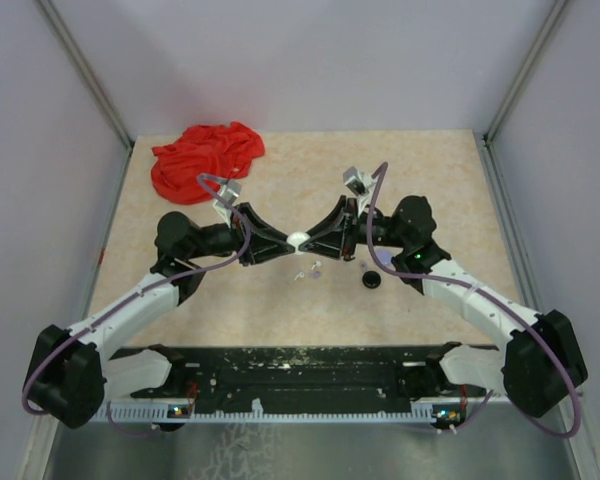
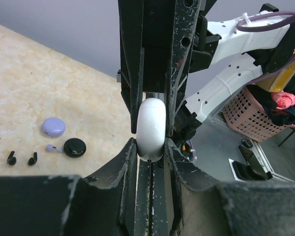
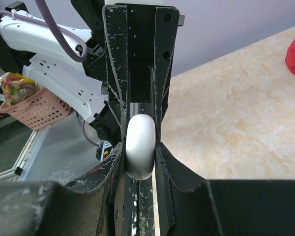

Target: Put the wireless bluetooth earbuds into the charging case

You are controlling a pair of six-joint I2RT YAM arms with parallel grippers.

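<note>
A small white rounded case [image 1: 298,240] is held up in mid-air between my two grippers, above the middle of the table. From the left, my left gripper [image 1: 291,243] is shut on one end of it. My right gripper [image 1: 310,243] grips the opposite end, also shut on the case. In the left wrist view the white case [image 2: 151,130] stands upright between both pairs of fingers, its lid apparently closed. The right wrist view gives the same case [image 3: 140,146] from the other side. Tiny white earbuds [image 1: 300,276] seem to lie on the table below, close to a small purple piece [image 1: 316,274].
A black round case [image 1: 371,280] and a purple case [image 1: 384,258] rest right of centre. Small black earbuds [image 2: 33,159] and a light purple one [image 2: 53,148] lie near them. A red cloth [image 1: 208,168] fills the back left; the front left is clear.
</note>
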